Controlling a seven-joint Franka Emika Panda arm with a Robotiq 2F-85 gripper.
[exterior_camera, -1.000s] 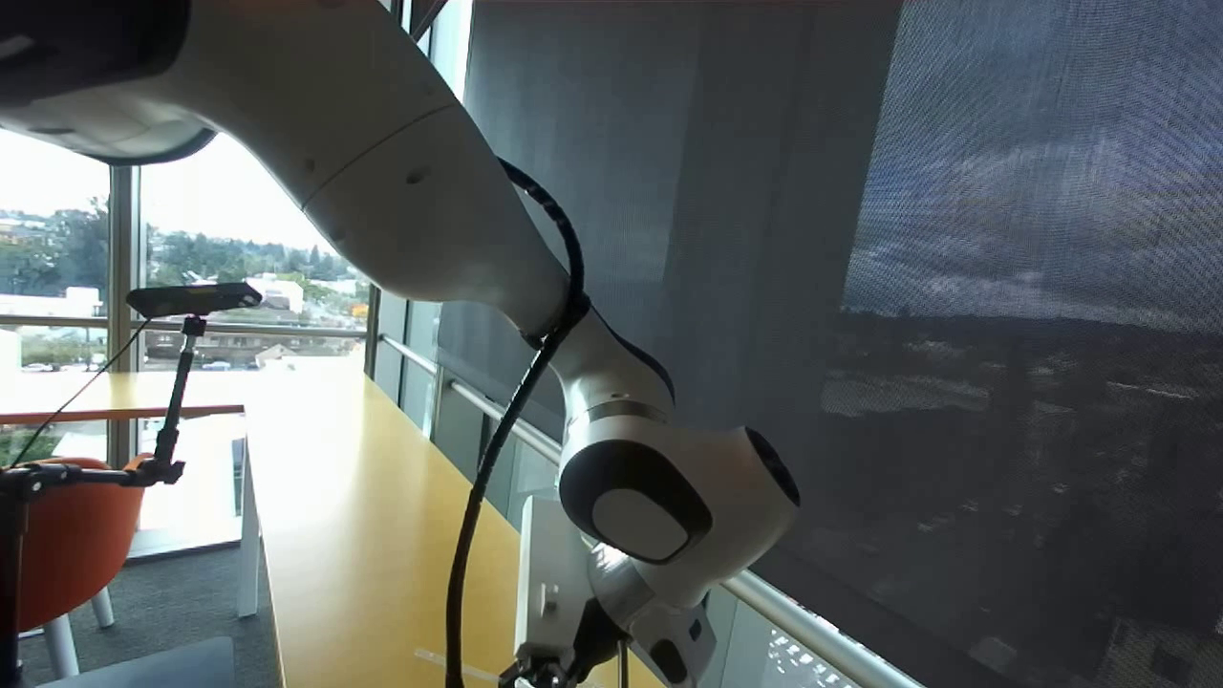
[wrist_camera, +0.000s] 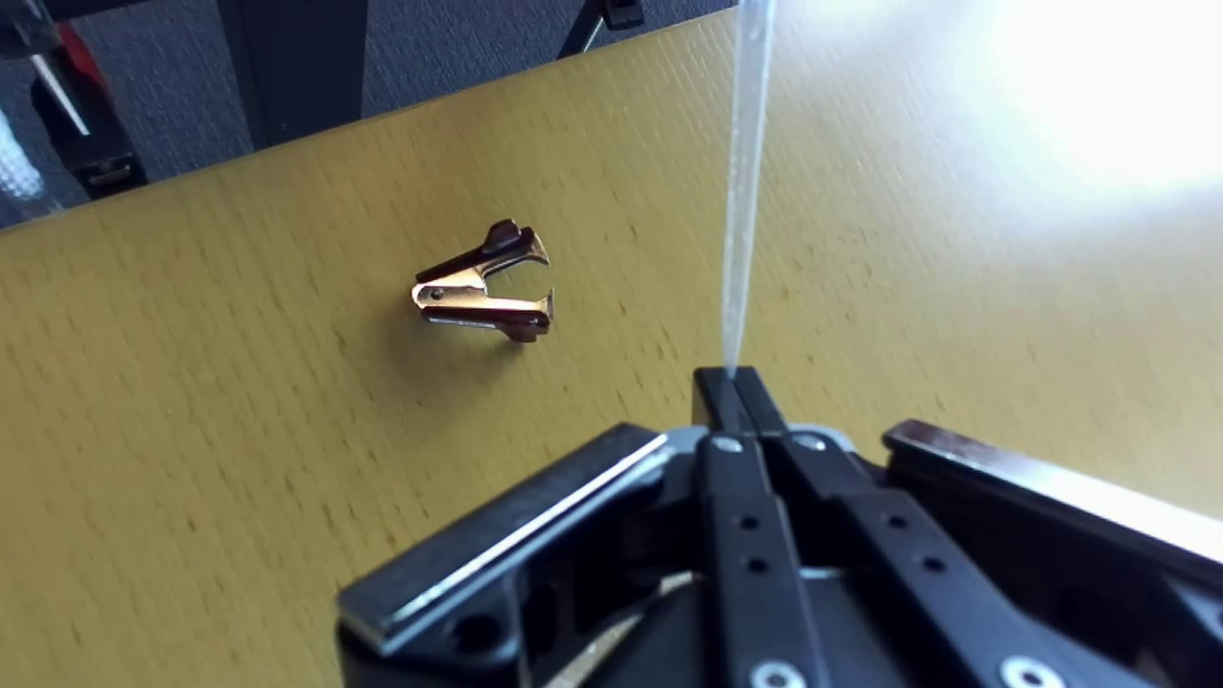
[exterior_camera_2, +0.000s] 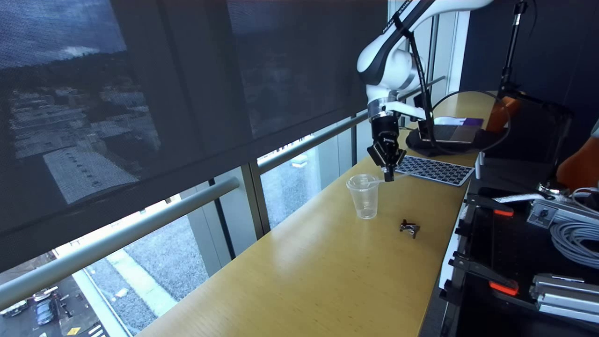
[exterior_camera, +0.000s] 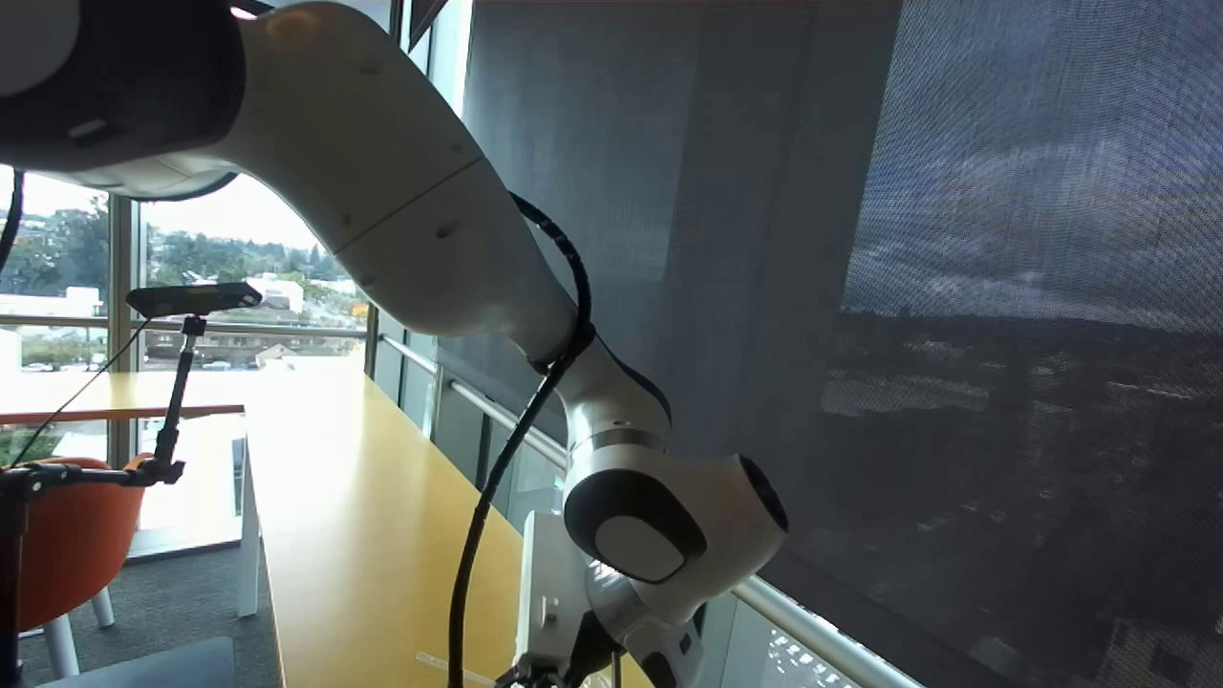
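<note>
A thin clear straw (wrist_camera: 747, 172) runs up from the fingertips of my gripper, which is shut on it in the wrist view. From the second exterior view, the straw (exterior_camera_2: 402, 175) sticks out on both sides of the gripper (exterior_camera_2: 389, 175), lying nearly level above the table. Its left end overlaps the rim of a clear plastic cup (exterior_camera_2: 366, 203) in that view; whether they touch I cannot tell. The cup stands upright on the table. A dark staple remover (wrist_camera: 464, 300) lies on the wood, apart from the gripper.
Behind the gripper lie a keyboard-like panel (exterior_camera_2: 435, 170) and a laptop (exterior_camera_2: 455, 132). A metal rail (exterior_camera_2: 309, 147) borders the window side of the table. Clamps and black equipment line the opposite edge. The near tabletop (exterior_camera_2: 314, 286) is bare.
In the first exterior view, the upper arm has shifted right and down. The wrist joint and hand sit a little lower than a second ago.
</note>
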